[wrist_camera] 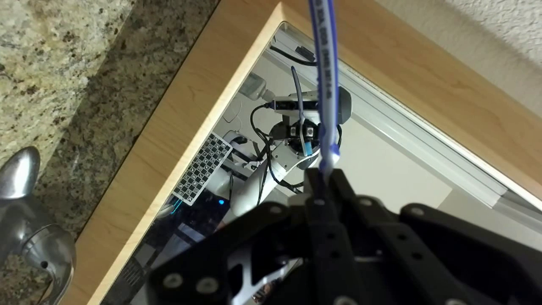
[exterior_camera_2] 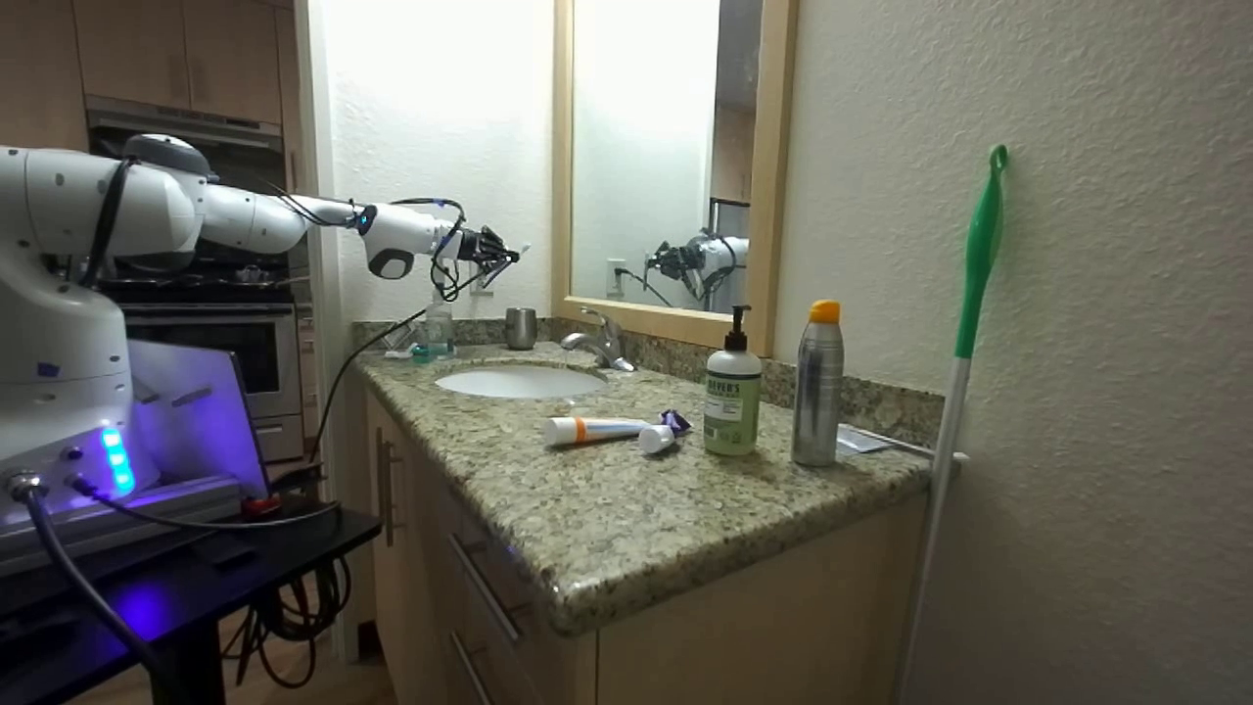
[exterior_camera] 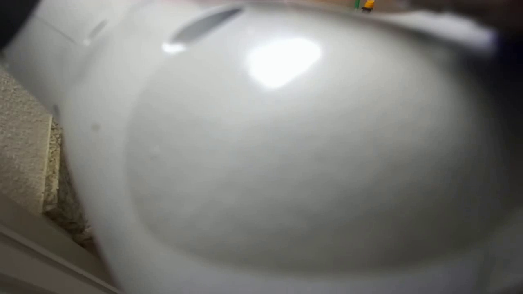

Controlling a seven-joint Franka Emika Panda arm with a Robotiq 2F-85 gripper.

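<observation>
A slim, translucent blue-edged stick (wrist_camera: 327, 76) with printed lettering, much like a toothbrush handle, runs from my fingertips to the top of the wrist view. My gripper is shut on its near end. In exterior view 2 the gripper (exterior_camera_2: 514, 255) is held in the air above the far side of the sink (exterior_camera_2: 523, 382), in front of the wall mirror (exterior_camera_2: 640, 153); the stick is too small to make out clearly there. The white arm (exterior_camera: 314, 161) fills exterior view 1 and hides the counter.
The faucet (exterior_camera_2: 605, 341) stands behind the sink, with a metal cup (exterior_camera_2: 520, 328) to its left. A toothpaste tube (exterior_camera_2: 599, 430), soap bottle (exterior_camera_2: 731, 394) and spray can (exterior_camera_2: 817, 388) occupy the right half. The counter's front corner is bare.
</observation>
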